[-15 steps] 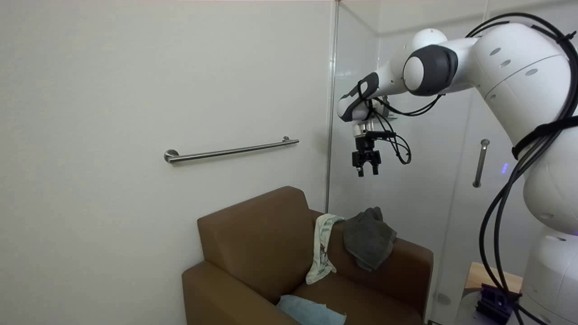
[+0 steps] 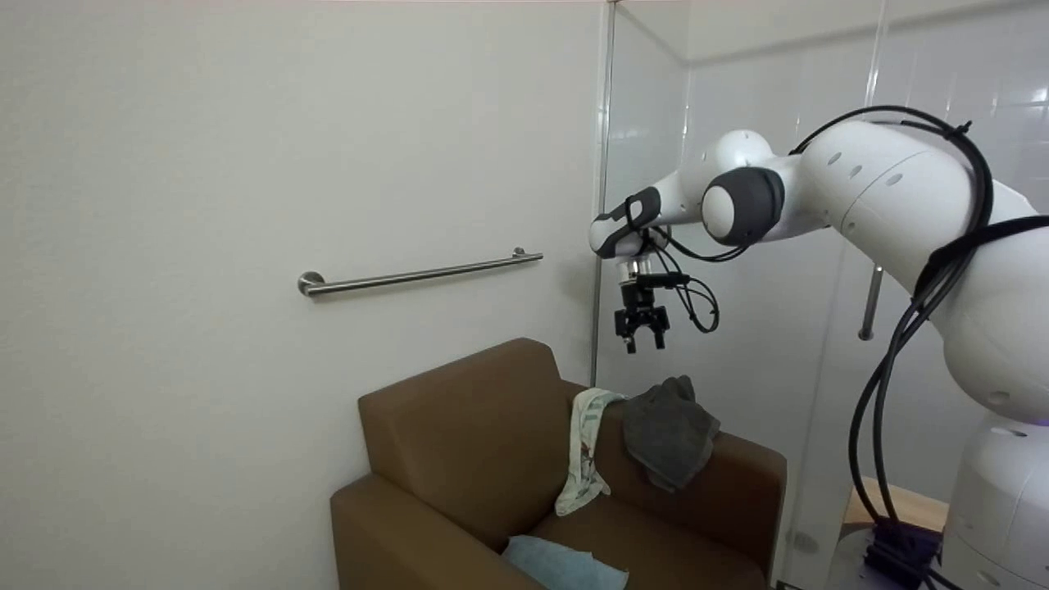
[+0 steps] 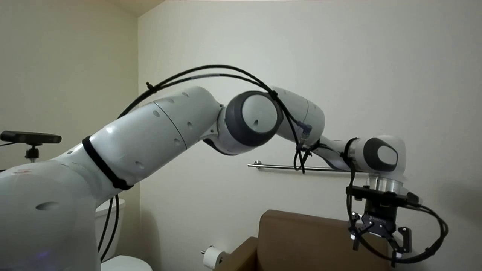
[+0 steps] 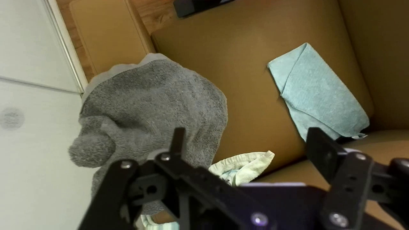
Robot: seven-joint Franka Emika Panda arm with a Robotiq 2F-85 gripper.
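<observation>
My gripper [image 2: 645, 346] hangs open above the armrest side of a brown armchair [image 2: 472, 433], pointing down with nothing between its fingers. Beneath it, a dark grey towel [image 2: 670, 437] drapes over the armrest, and clear air separates the two. Beside the towel, a pale patterned cloth [image 2: 584, 442] trails from the chair's back corner onto the seat. On the seat's other side lies a folded light blue cloth [image 4: 320, 92]. From the wrist, the grey towel [image 4: 161, 103] shows to the left of the finger gap, while my gripper partly hides the patterned cloth [image 4: 249, 168].
A metal grab bar [image 2: 423, 275] runs along the wall behind the chair. The glossy shower panel [image 4: 38, 126] stands close against the towel side. Loose cables [image 3: 433, 248] loop out around the gripper. Bare seat [image 4: 230, 57] lies between the towel and blue cloth.
The arm has come down and reached farther out, bringing my gripper lower and a little leftward in exterior view 1, nearer the grey towel. The chair and cloths have stayed put.
</observation>
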